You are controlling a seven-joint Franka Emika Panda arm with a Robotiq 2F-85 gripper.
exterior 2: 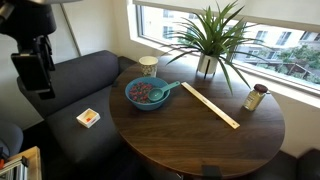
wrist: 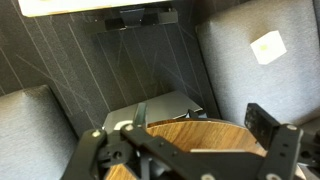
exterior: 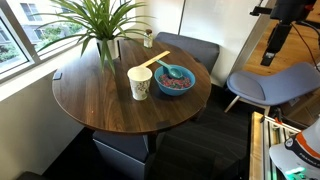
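Note:
A blue bowl (exterior: 174,86) of small dark reddish pieces sits on the round wooden table (exterior: 95,105), with a teal spoon (exterior: 176,72) resting in it. Beside the bowl stands a patterned paper cup (exterior: 140,83). A light wooden stick (exterior 2: 210,105) lies flat on the tabletop. In the wrist view my gripper is open, its two fingers wide apart and nothing between them. It hangs high and off to the side of the table, well away from the bowl and cup. Only the table's near edge shows below the fingers in that view.
A potted plant (exterior 2: 210,45) and a small jar (exterior 2: 256,97) stand on the table by the window. Grey chairs (exterior: 270,85) surround it, one bearing a small white and orange packet (exterior 2: 88,118). Dark floor is clear between the table and my base.

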